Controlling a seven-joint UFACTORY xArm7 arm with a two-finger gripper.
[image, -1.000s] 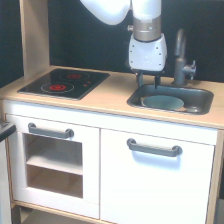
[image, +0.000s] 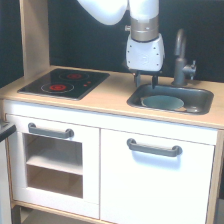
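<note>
My gripper (image: 146, 83) hangs pointing down at the left end of the dark sink (image: 203, 102), near the counter's back edge. Its two dark fingers (image: 154, 81) are spread apart, and nothing shows between them. A round teal dish (image: 163, 102) lies in the basin, below and to the right of the gripper. Whether the fingertips touch the sink's rim cannot be made out.
Behind the sink rises a dark faucet (image: 180, 60), close to the gripper's right. At the left is a black stovetop (image: 64, 83) with red rings. Bare wooden counter (image: 112, 92) lies between. Below, the oven door (image: 50, 133) and cabinet door (image: 154, 180) are closed.
The gripper has shifted slightly to the left. The dish, faucet and doors look unchanged.
</note>
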